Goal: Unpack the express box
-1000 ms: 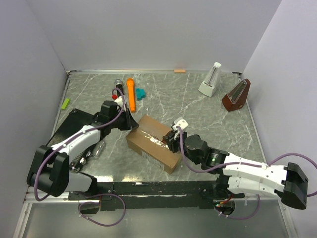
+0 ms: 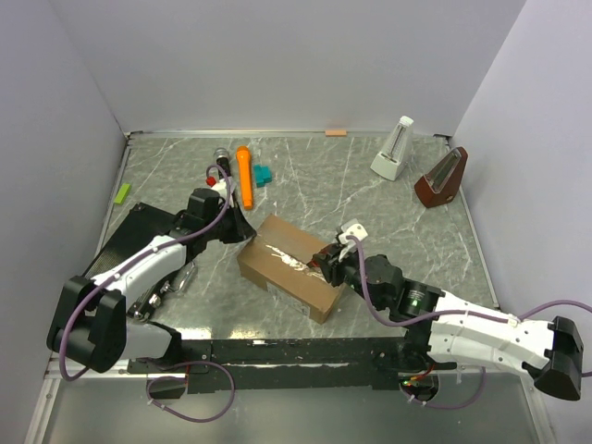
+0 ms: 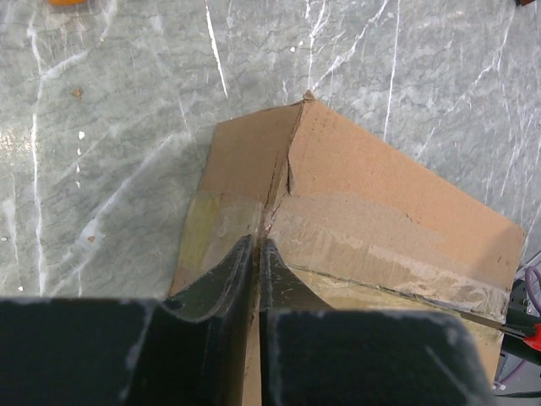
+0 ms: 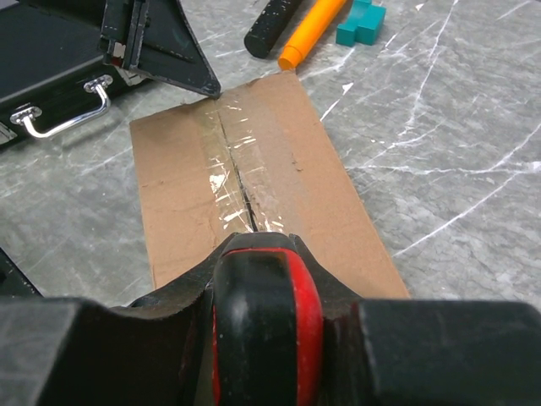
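A taped cardboard box (image 2: 287, 287) lies at the middle of the marble table, a slit running along the tape on its top (image 4: 313, 194). My left gripper (image 2: 242, 231) is at the box's far-left end; in the left wrist view its fingertips (image 3: 258, 249) meet over the taped seam, and whether they are fully shut is unclear. My right gripper (image 2: 324, 261) is shut on a black-and-red cutting tool (image 4: 266, 321), held low over the seam toward the box's right end.
A black case (image 2: 129, 250) lies at the left. An orange stick (image 2: 245, 176), a black microphone (image 2: 223, 165) and a teal block (image 2: 262, 176) lie behind the box. Two metronomes (image 2: 441, 178) stand at the back right, with clear table before them.
My right gripper, with the cutter, has moved rightward along the box's top. The left arm and the box are nearly unchanged.
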